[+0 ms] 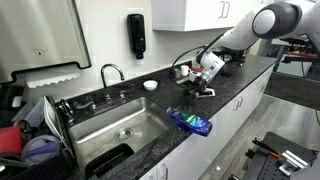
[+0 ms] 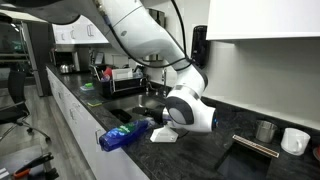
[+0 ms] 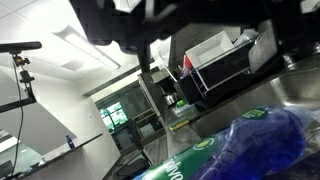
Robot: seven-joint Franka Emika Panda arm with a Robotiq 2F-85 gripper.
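Observation:
A blue package or bottle with a green label (image 1: 190, 122) lies along the counter's front edge, right of the sink. In exterior view 2 the blue item (image 2: 118, 136) partly overhangs that edge, its green end toward the arm. The wrist view shows the blue item (image 3: 268, 142) ahead, its green label with white letters facing the camera. My gripper (image 2: 152, 117) hangs low over the counter, close to the item's green end in that view, though exterior view 1 shows a gap between them. It is open, with nothing seen between its fingers; they show only as dark blurred shapes at the top of the wrist view.
The sink (image 1: 122, 132) with its faucet lies beyond the blue item. A white bowl (image 1: 150, 85) stands at the back. In exterior view 2, a dark tray (image 2: 243, 160), a metal cup (image 2: 265, 131) and a white container (image 2: 295, 141) sit to the right.

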